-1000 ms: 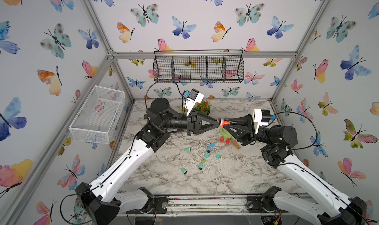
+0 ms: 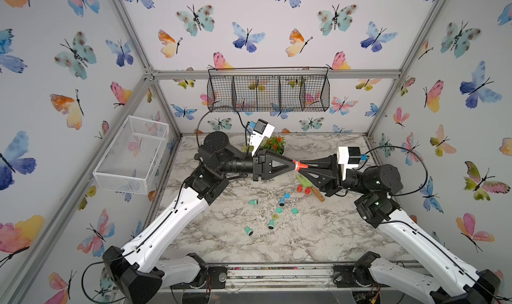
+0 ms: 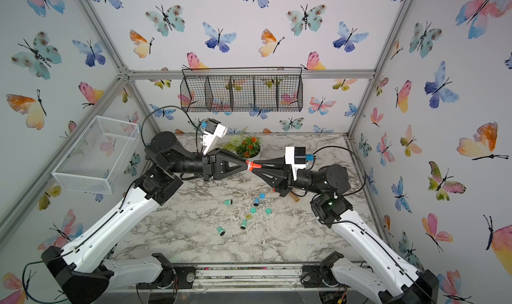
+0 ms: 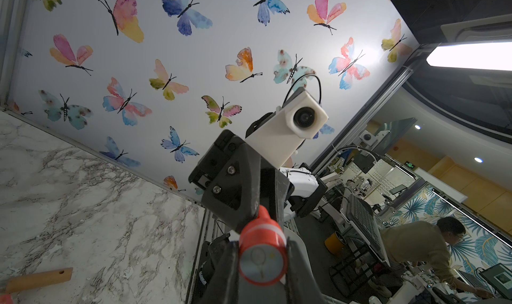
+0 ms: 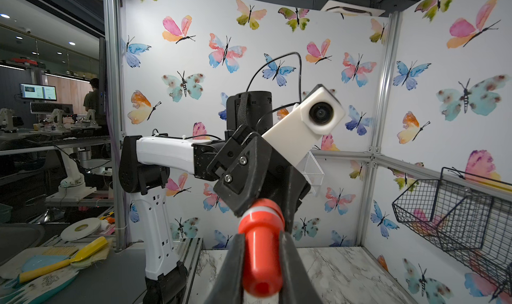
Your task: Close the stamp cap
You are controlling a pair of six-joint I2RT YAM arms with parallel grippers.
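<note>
A red stamp (image 2: pixel 302 165) is held in the air between my two grippers, which face each other above the table. My left gripper is shut on its cap (image 4: pixel 262 230), whose round greyish end faces the left wrist camera. From the other side, my right gripper is shut on the red stamp handle (image 5: pixel 262 250). In both wrist views the two parts are in line. A pale band (image 5: pixel 262 210) runs round the join; whether it is a gap or part of the stamp, I cannot tell.
Several small green and blue stamps and caps (image 2: pixel 271 224) lie scattered on the marbled table (image 2: pixel 213 234). Two red pieces (image 2: pixel 303 189) and a wooden handle (image 2: pixel 318 195) lie below the right gripper. A potted plant (image 3: pixel 249 145) stands behind. Room is free at the table's front.
My right arm has shifted slightly since about a second ago. The left gripper has stayed nearly in place, and both keep hold of the stamp parts.
</note>
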